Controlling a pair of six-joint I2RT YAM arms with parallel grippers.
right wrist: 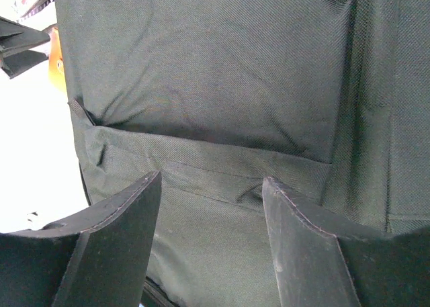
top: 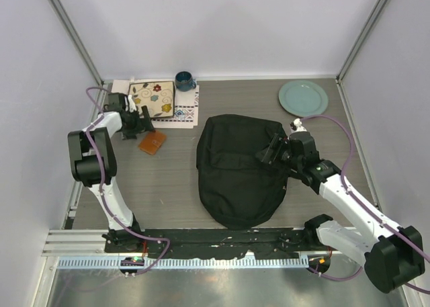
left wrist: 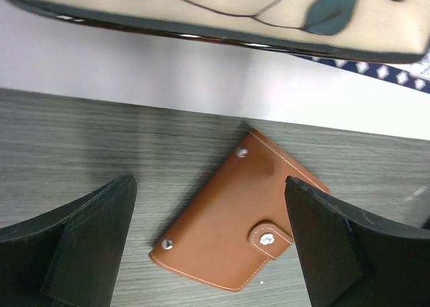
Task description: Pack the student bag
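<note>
A black bag (top: 235,186) lies open-flat in the middle of the table. A small brown leather pouch (left wrist: 222,220) lies on the table at the left, below a floral-patterned case (top: 151,99). My left gripper is open over the pouch, with its fingertips either side of it and nothing held. My right gripper hangs open above the bag's right part, over a fold or pocket in the black fabric.
Patterned white papers (top: 185,118) lie under the case, with a blue mug (top: 185,80) beside them at the back. A teal plate (top: 304,98) is at the back right. The table between pouch and bag is clear.
</note>
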